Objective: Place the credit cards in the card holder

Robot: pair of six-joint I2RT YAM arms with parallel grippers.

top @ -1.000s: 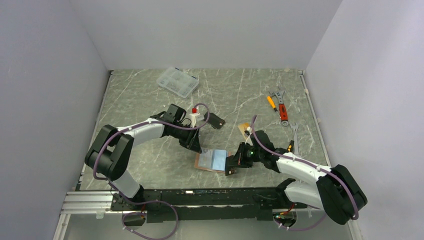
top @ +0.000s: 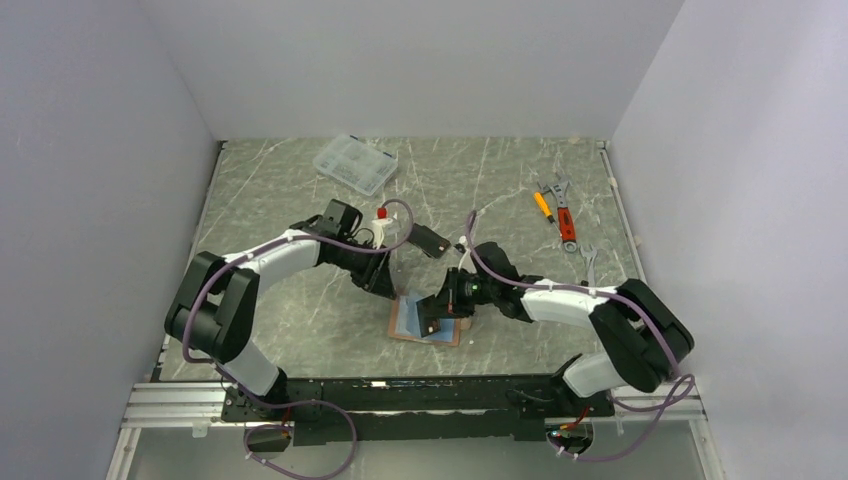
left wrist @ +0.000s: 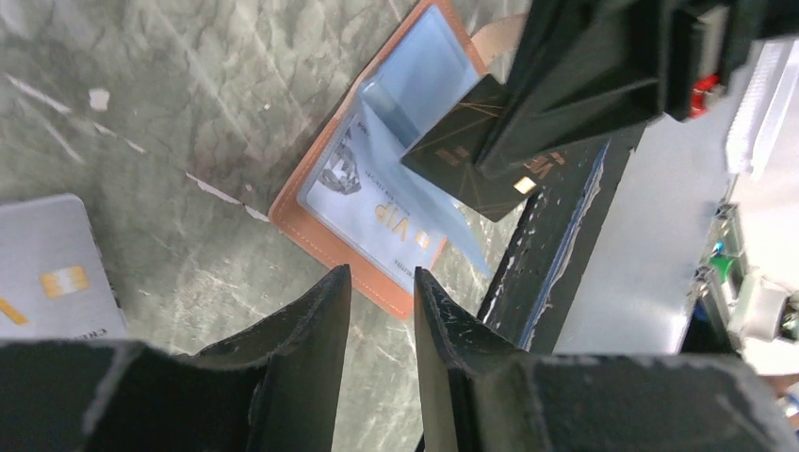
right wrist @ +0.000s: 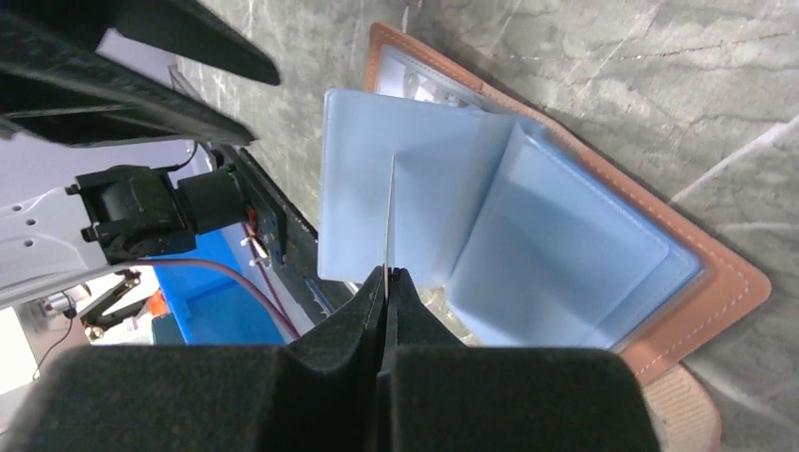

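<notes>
An open card holder [top: 455, 336] with a brown border and blue pockets lies near the table's front edge. In its left pocket shows a card with gold "VIP" letters [left wrist: 391, 220]. My right gripper [top: 448, 303] is shut on a black card [left wrist: 471, 155], held upright over the holder. The right wrist view has this card edge-on as a thin line [right wrist: 389, 221], before a raised blue flap [right wrist: 358, 179]; whether they touch is unclear. At the holder's left side, my left gripper is open with nothing between its fingers. Another card [left wrist: 58, 273] lies flat on the table.
Behind the arms, a dark card [top: 430, 241] lies on the table. A clear plastic box [top: 356, 165] stands at the back left. Tools, among them a red-handled wrench [top: 567, 228], lie along the right side. Bare table surrounds the holder's left.
My right gripper has carried the black card leftward from the holder's right edge to over its middle. A blue flap now stands raised. The left gripper has shifted slightly left.
</notes>
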